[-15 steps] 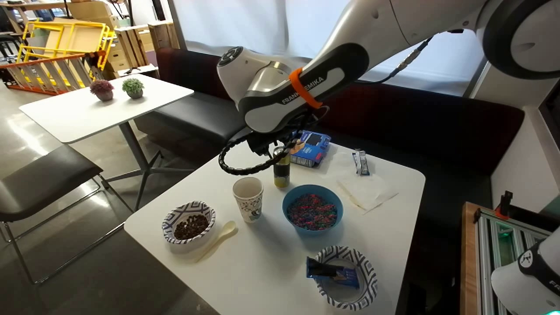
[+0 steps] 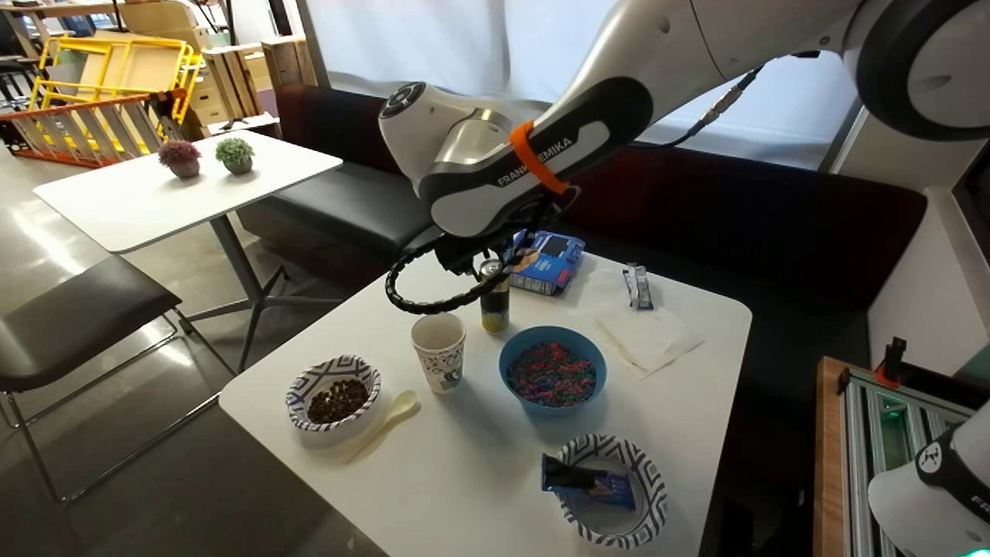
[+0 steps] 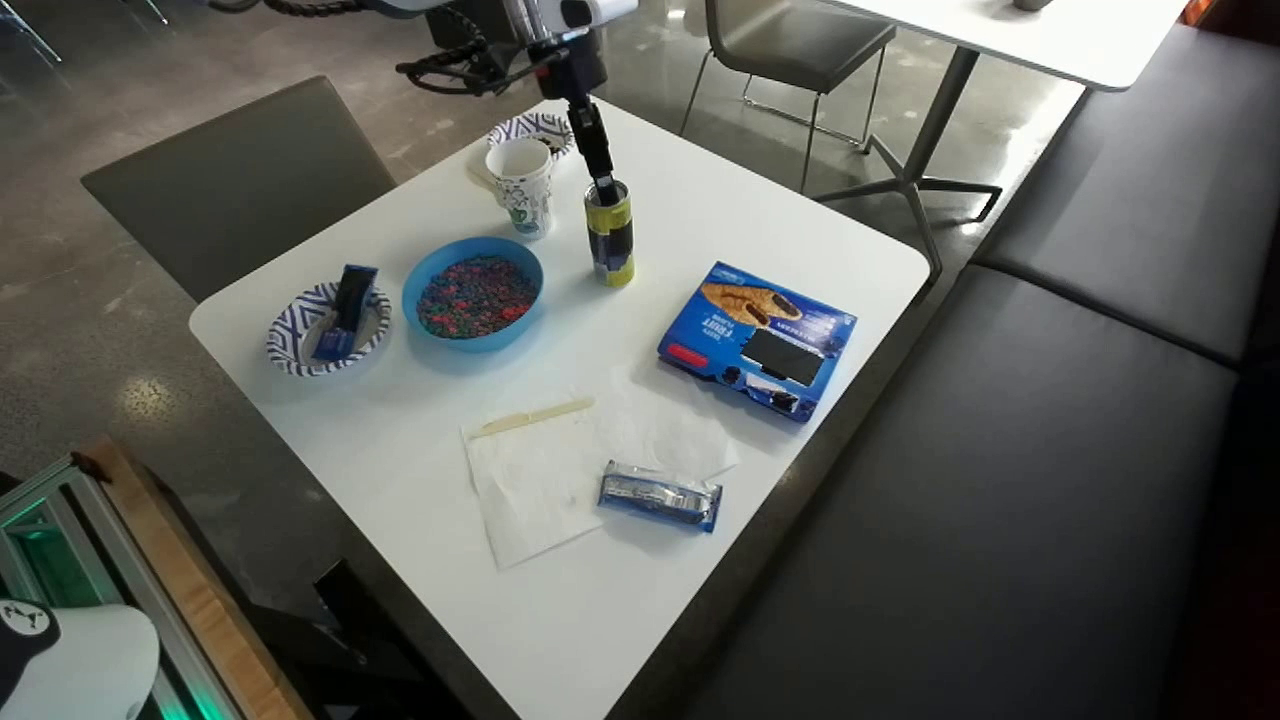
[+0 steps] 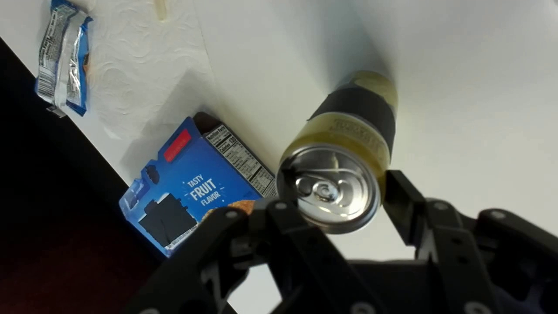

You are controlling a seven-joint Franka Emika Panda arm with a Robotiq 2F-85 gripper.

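Note:
A yellow-and-dark drink can (image 2: 496, 309) is upright near the paper cup (image 2: 438, 353) and the blue bowl (image 2: 553, 368). My gripper is shut on the can at its top rim, one finger on either side, as the wrist view shows. From the other side, in exterior view 2, the can (image 3: 611, 235) has the black fingers (image 3: 594, 142) reaching down to its top. Its base rests on the table. The silver lid with its pull tab faces the wrist camera.
Behind the can lies a blue snack box (image 3: 758, 341). A wrapped bar (image 3: 660, 496) rests by the napkins (image 3: 528, 486). Two patterned bowls (image 2: 294, 401) (image 2: 656, 492) and a spoon (image 2: 397, 411) occupy the front. Bare table (image 3: 720, 204) shows beside the can.
In exterior view 1, the can and the gripper have shifted very slightly to the left. Everything else on the table stays where it was.

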